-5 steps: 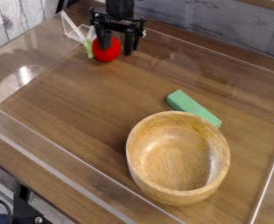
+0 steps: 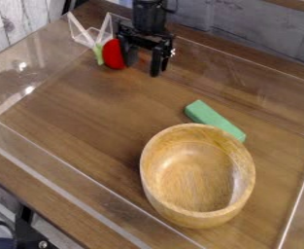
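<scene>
My black gripper (image 2: 145, 58) hangs at the back of the table, just right of a red round object (image 2: 113, 54), partly in front of it. Its fingers look apart, though whether anything is between them is hard to tell. A small green piece (image 2: 98, 53) is at the red object's left side, by a white wire-like item (image 2: 86, 31).
A large wooden bowl (image 2: 197, 199) sits at the front right. Behind it lies a green block (image 2: 216, 120). The middle and left of the wooden table (image 2: 77, 117) are clear, with walls at the back.
The gripper has moved right and a little toward the camera compared with about a second ago. The red object looks slightly shifted or more covered by the gripper.
</scene>
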